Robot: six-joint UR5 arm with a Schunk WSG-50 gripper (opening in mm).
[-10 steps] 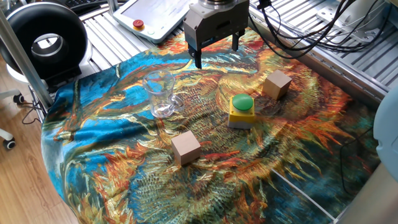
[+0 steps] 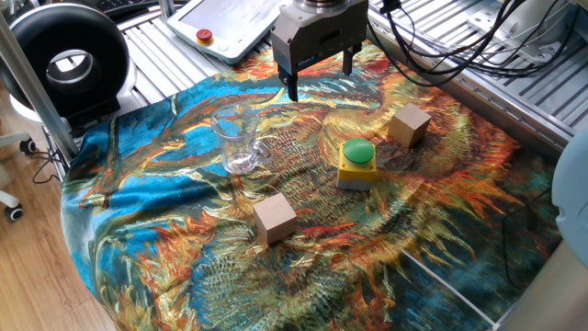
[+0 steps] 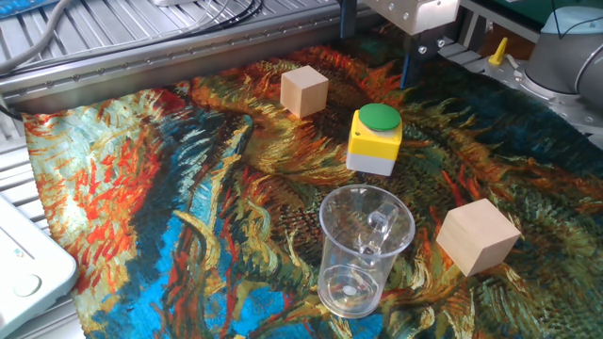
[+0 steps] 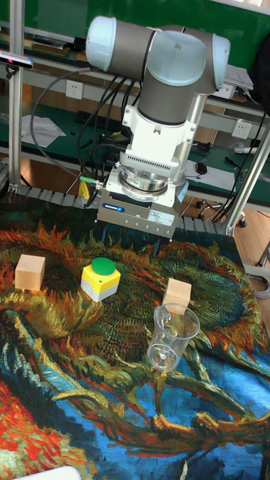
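My gripper (image 2: pixel 321 81) hangs above the cloth with its two black fingers wide apart and nothing between them. Below it on the cloth stands a yellow and white box with a green push button (image 2: pixel 359 152) on top. A clear plastic cup with a handle (image 3: pixel 366 250) stands upright and looks empty. One plain wooden cube (image 2: pixel 275 219) lies close to the cup; in exterior view 3 the cup partly covers it. On the button's other side is a second wooden cube (image 2: pixel 409 125). All these things are apart from the gripper.
A patterned, wrinkled cloth (image 2: pixel 165 276) covers the table. Behind it a metal rail (image 3: pixel 141 80) runs along the edge, with loose black cables (image 2: pixel 459 51) near the arm. A tablet-like pendant with a red button (image 2: pixel 205 37) lies beyond the cloth.
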